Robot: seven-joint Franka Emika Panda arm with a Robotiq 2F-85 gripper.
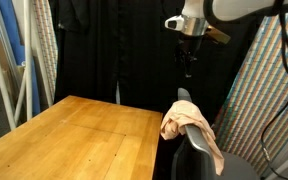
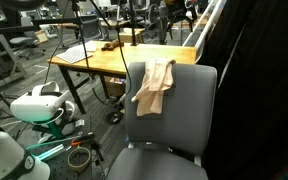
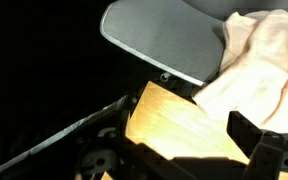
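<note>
A pale pink cloth (image 1: 191, 118) hangs over the top edge of a dark grey chair's backrest (image 2: 191, 95). From the front of the chair, the cloth (image 2: 156, 80) drapes down the upper left of the backrest. My gripper (image 1: 187, 66) is in the air above the chair, clear of the cloth. In the wrist view its fingers stand wide apart, so the gripper is open and empty. The cloth (image 3: 254, 88) appears at the right of that view, beyond the right finger, with part of the backrest (image 3: 164, 38) to its left.
A wooden table (image 1: 79, 140) with a bare top stands beside the chair. Black curtains (image 1: 134, 50) hang behind it. Another white robot arm (image 2: 14, 155) and tools lie at the lower left of exterior view 2.
</note>
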